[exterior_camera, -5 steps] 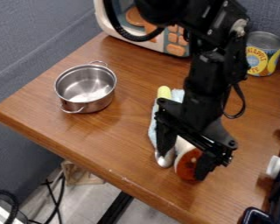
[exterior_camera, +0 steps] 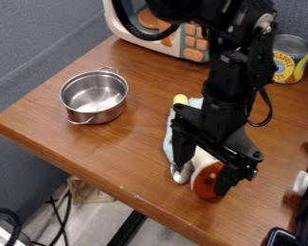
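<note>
My black gripper (exterior_camera: 211,154) is low over the table's front right, its fingers around a white item with a red-orange end (exterior_camera: 207,181). Whether it is shut on that item is unclear. Beside it, partly behind the gripper, lie a pale cloth (exterior_camera: 171,144), a yellow object (exterior_camera: 180,100) and a small silver piece, perhaps a spoon (exterior_camera: 180,175). A steel pot (exterior_camera: 93,97) stands on the left of the wooden table (exterior_camera: 80,144).
An appliance (exterior_camera: 161,34) stands at the back, with a yellow-labelled can (exterior_camera: 288,60) at the back right. A dark object with white knobs (exterior_camera: 302,184) lines the right edge. The table's left front is clear.
The gripper has shifted slightly. The pot has not moved.
</note>
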